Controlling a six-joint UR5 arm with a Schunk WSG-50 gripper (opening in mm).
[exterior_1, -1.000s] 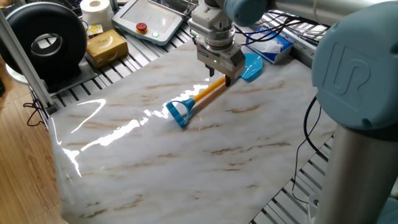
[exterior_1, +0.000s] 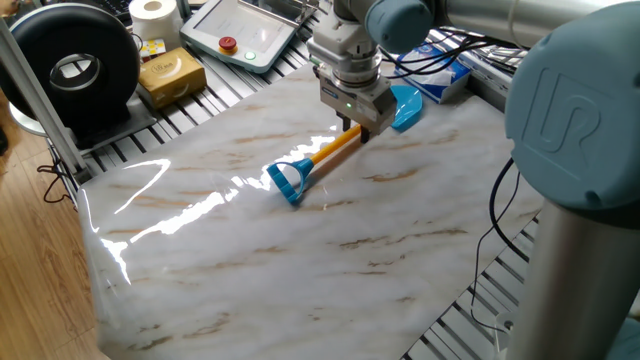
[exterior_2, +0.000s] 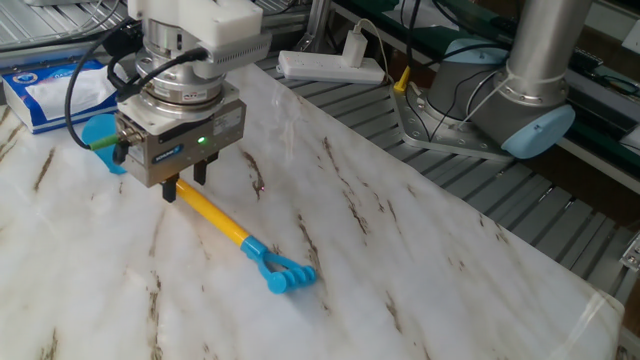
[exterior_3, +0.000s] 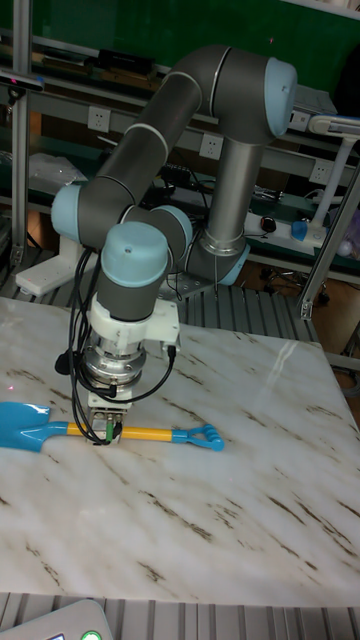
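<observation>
A toy shovel with a yellow shaft (exterior_1: 338, 146), a blue D-shaped grip (exterior_1: 290, 181) and a blue blade (exterior_1: 406, 106) lies on the marble-patterned tabletop. Pointing down over the shaft, close to the blade end, is my gripper (exterior_1: 356, 130). In exterior view 2 its two dark fingers (exterior_2: 169, 190) stand apart, one on each side of the yellow shaft (exterior_2: 212, 212), so the fingers are open. Whether either finger touches the shaft cannot be made out. The gripper body partly covers the blade in that view. In exterior view 3 cables hide the fingertips above the shaft (exterior_3: 146, 434).
A blue-and-white box (exterior_1: 437, 75) stands behind the blade at the table's back edge. Farther left are a cardboard box (exterior_1: 172, 77), a teach pendant (exterior_1: 240, 35) and a black spool (exterior_1: 70, 70). The tabletop (exterior_1: 270, 280) is clear in front of the shovel.
My gripper has come down slightly toward the shaft, and its fingers appear a little closer together. The shovel has stayed in place.
</observation>
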